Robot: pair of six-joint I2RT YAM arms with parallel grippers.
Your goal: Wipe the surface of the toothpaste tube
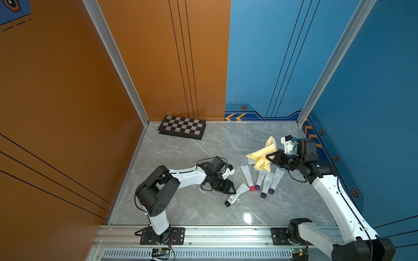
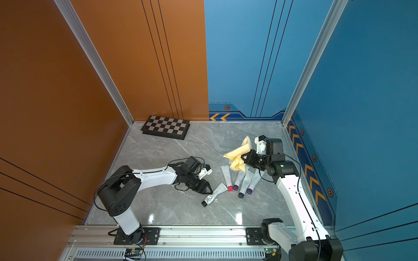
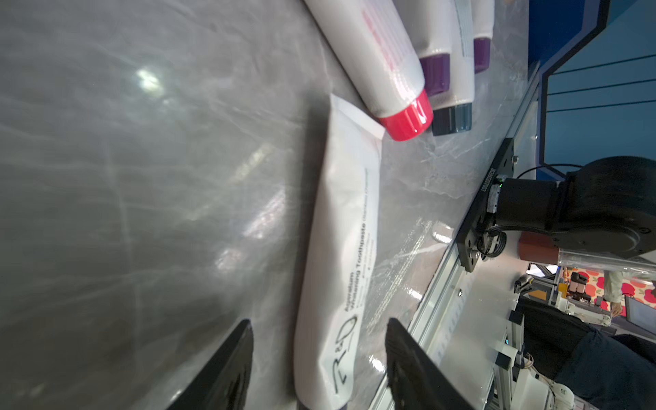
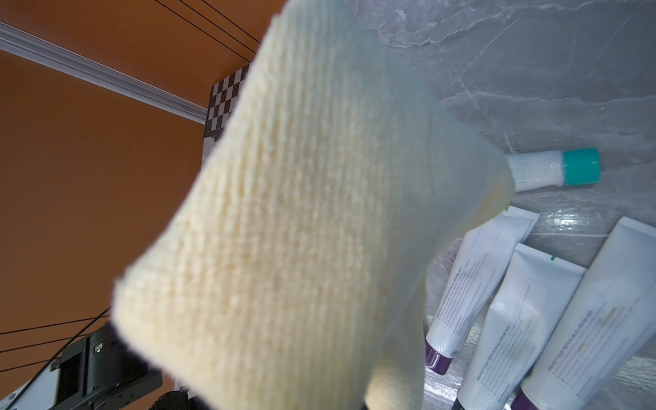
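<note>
A white toothpaste tube (image 3: pixel 335 259) with a black cap lies on the grey surface, front centre. My left gripper is open just above it, a finger either side of the tube's capped end, apparently not closed on it. My right gripper (image 1: pixel 269 157) is raised over the other tubes, shut on a yellow cloth (image 1: pixel 261 152), which fills much of the right wrist view and hides that gripper's fingertips there.
Several tubes with red, purple and dark caps (image 1: pixel 265 182) lie to the right; a teal-capped tube (image 4: pixel 579 166) is under the cloth's side. A checkered board (image 2: pixel 165 126) lies at back left. The centre back is clear.
</note>
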